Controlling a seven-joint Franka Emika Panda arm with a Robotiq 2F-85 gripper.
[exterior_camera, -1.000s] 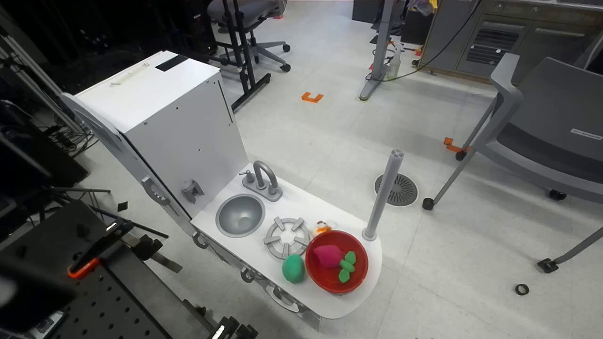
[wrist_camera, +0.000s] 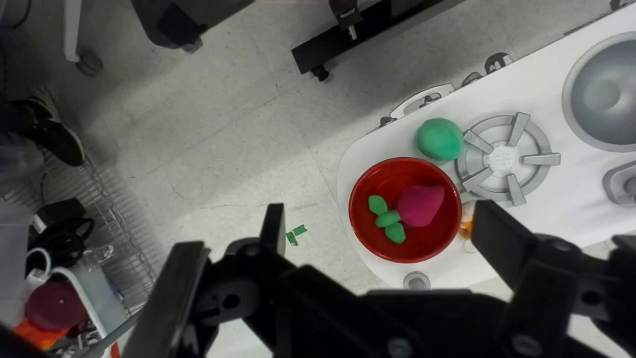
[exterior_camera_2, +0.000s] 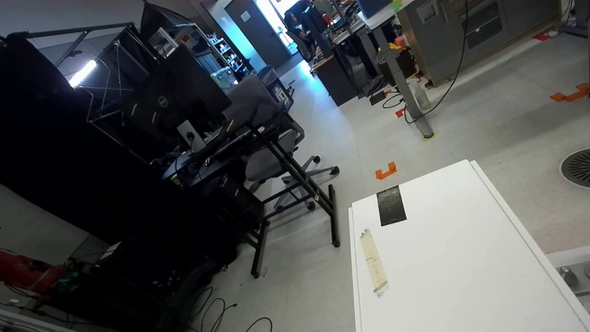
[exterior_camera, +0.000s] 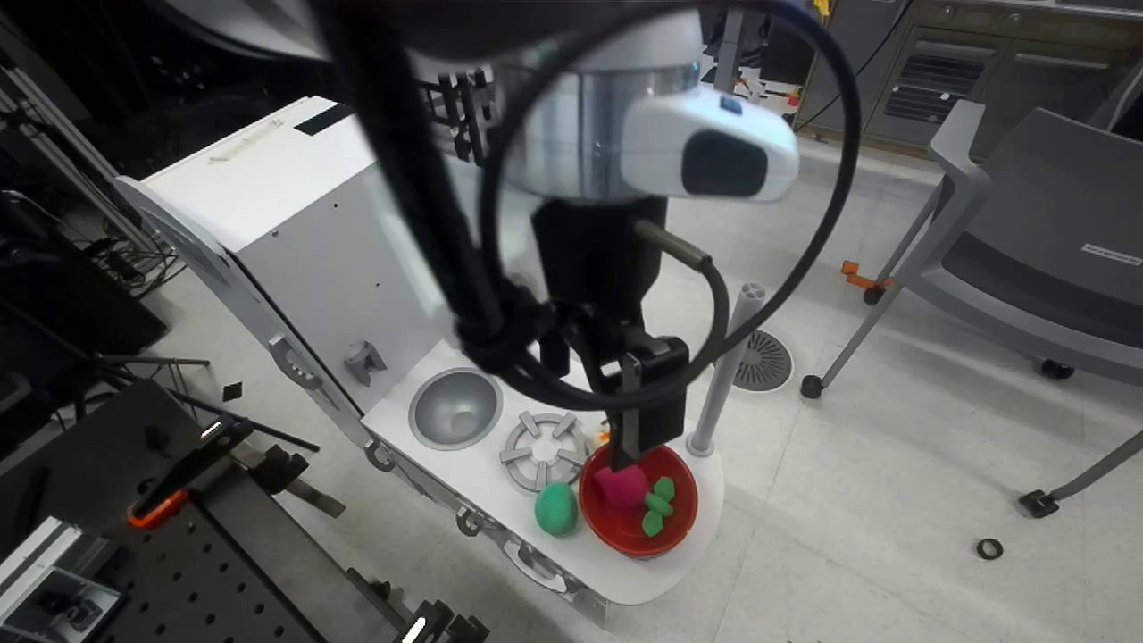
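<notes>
A red bowl (wrist_camera: 359, 226) rests on the white counter of a toy kitchen. Inside it lie a magenta toy vegetable (wrist_camera: 421, 205) and its green leafy top (wrist_camera: 388, 219). Beside the bowl sits a green round object (wrist_camera: 439, 139), near a grey burner ring (wrist_camera: 539, 179). A small white-and-orange item (wrist_camera: 466, 228) is partly hidden behind a finger of my gripper. With its fingers wide apart and nothing between them, my gripper stands open above the bowl. Exterior view 1 shows the gripper (exterior_camera: 638, 445) from the side, covering part of the bowl's far rim.
A grey post (exterior_camera: 726, 375) rises from the counter's corner close to the bowl. The sink basin (exterior_camera: 455, 408) and a tall white cabinet (exterior_camera: 327, 268) lie toward the other end. Exterior view 2 shows the white cabinet top (exterior_camera_2: 442, 249), not the bowl.
The arm has come into exterior view 1 and now hangs over the counter, covering the faucet. The bowl, its contents and the green object look unmoved.
</notes>
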